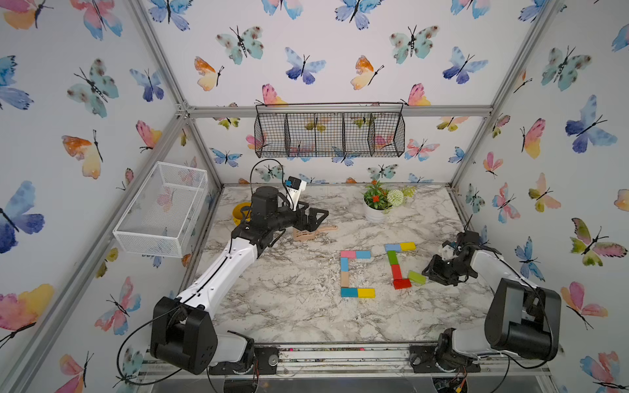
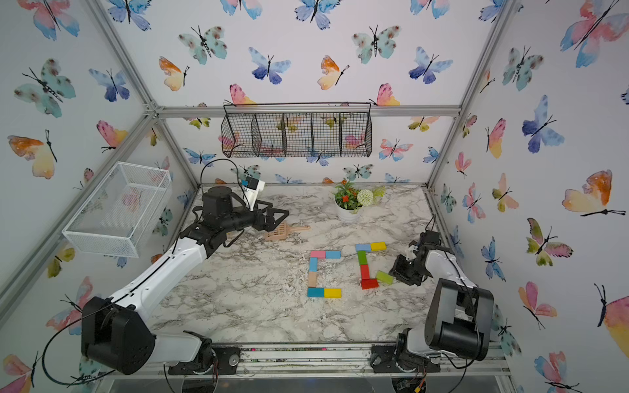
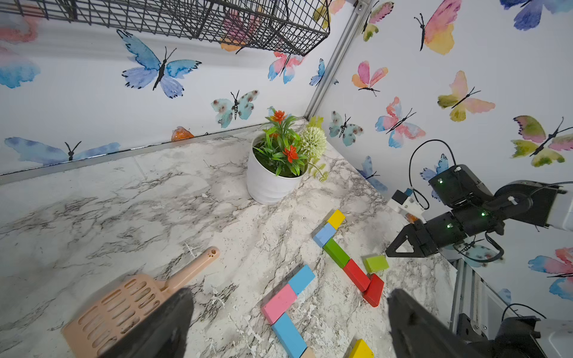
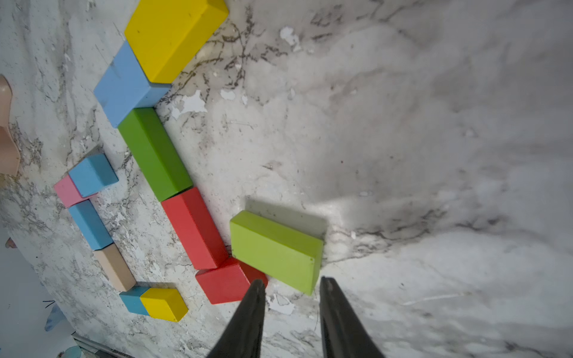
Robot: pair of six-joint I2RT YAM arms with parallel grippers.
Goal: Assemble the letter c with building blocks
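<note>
Blocks form a C on the middle of the table: pink [image 4: 68,188], blue [image 4: 89,223], tan [image 4: 113,266] and yellow [image 4: 164,303] among them. A second shape to its right has yellow, light blue, green [image 4: 154,152], red [image 4: 194,226] and a red end block [image 4: 226,280]. A lime block [image 4: 275,250] lies beside the red end, just beyond my right gripper, whose fingertips are apart with nothing between them. My left gripper is open above the table at the left back, holding nothing.
A potted plant [image 1: 377,213] stands at the back, a peach slotted scoop and yellow container [image 1: 237,211] at left. Wire baskets [image 1: 329,134] hang on the wall. The table [image 1: 288,314] is clear in front.
</note>
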